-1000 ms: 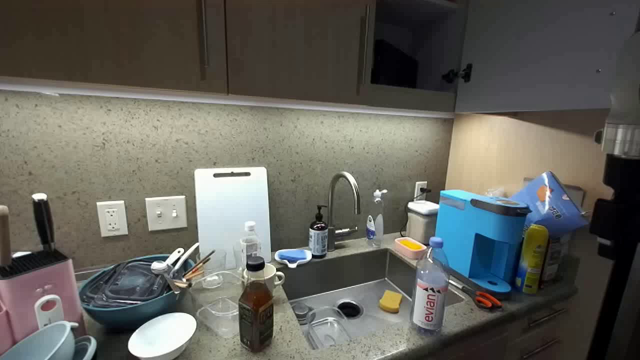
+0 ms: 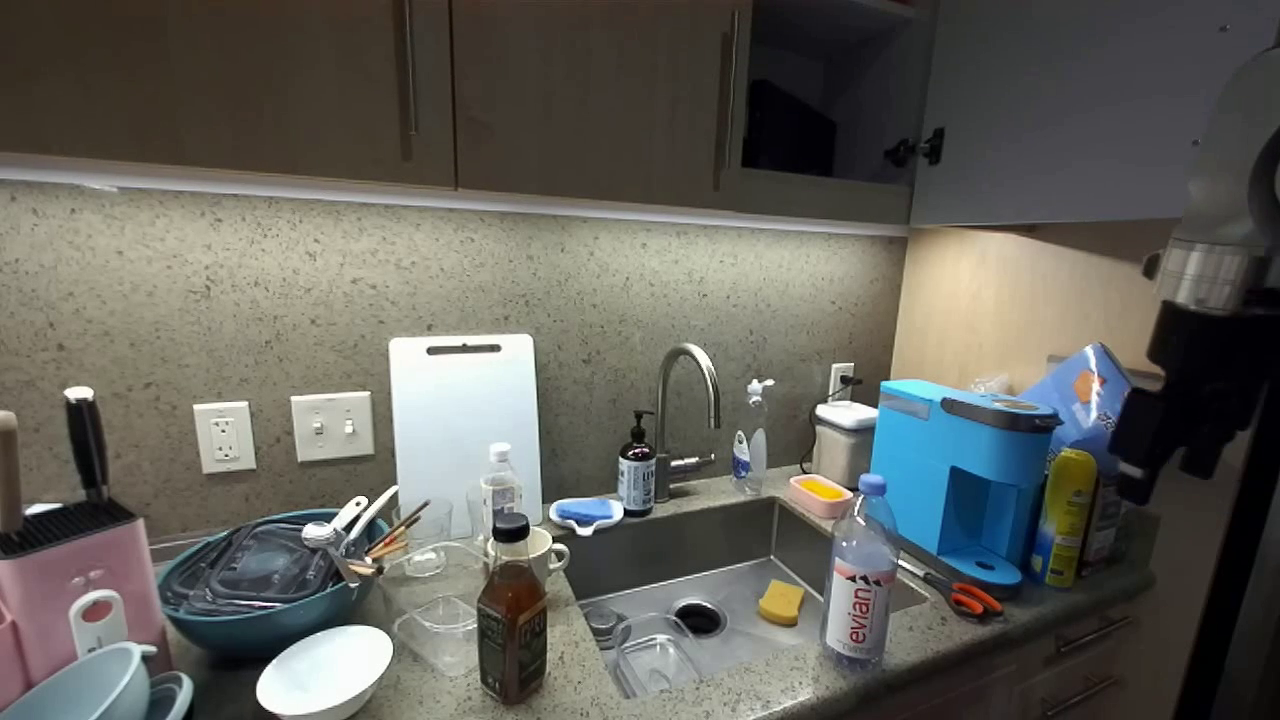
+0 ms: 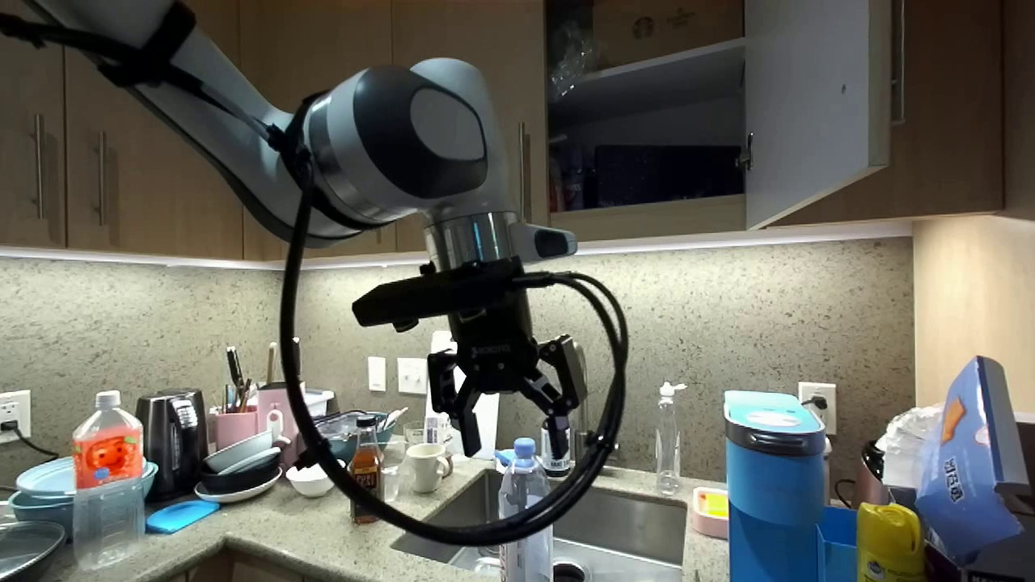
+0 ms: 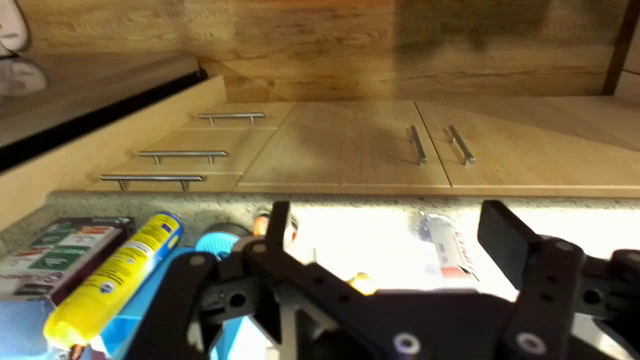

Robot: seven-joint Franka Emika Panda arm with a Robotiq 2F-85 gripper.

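Observation:
My gripper (image 3: 517,448) hangs in the air with its fingers spread wide and nothing between the fingers. In exterior view 1 only its dark side shows, at the right edge. From the wrist, both finger pads (image 4: 277,225) stand far apart above the counter. An Evian bottle (image 2: 858,576) with a blue cap is upright on the counter by the sink's front right corner. Inside the steel sink (image 2: 750,574) lie a yellow sponge (image 2: 781,602) and a clear plastic container (image 2: 656,658). A brown sauce bottle (image 2: 512,618) stands left of the sink.
A blue coffee machine (image 2: 924,468), orange-handled scissors (image 2: 969,599) and a yellow spray can (image 2: 1062,516) crowd the right side. Bowls, including a white one (image 2: 324,672), fill the left. One upper cabinet door (image 3: 815,107) stands open. My cable (image 3: 291,339) loops low in front of the arm.
In exterior view 1 my arm and gripper have come further into view from the right edge, moving left. The objects on the counter have stayed in place.

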